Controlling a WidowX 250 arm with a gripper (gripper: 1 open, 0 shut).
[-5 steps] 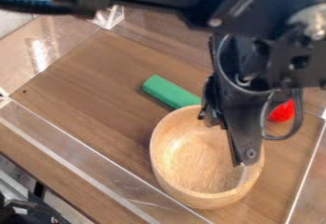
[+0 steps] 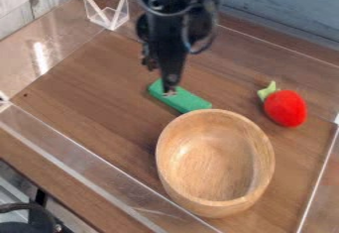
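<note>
My dark gripper [image 2: 169, 66] hangs blurred at the top centre, above and behind the wooden bowl, its fingers pointing down near the green block; whether they touch is too blurred to tell, but nothing shows between them. The green block [image 2: 180, 98] lies on the wooden surface just behind the bowl [image 2: 215, 185]. The bowl stands at the lower middle and looks empty. A red strawberry-like object [image 2: 284, 107] with a green top lies to the right.
A clear acrylic stand [image 2: 106, 11] sits at the back left. Clear edging runs along the front left and the right of the board [image 2: 73, 108]. The left middle of the board is bare.
My gripper has moved up and back, away from over the bowl toward the top centre, uncovering the bowl and the red object. The objects on the board stay in place.
</note>
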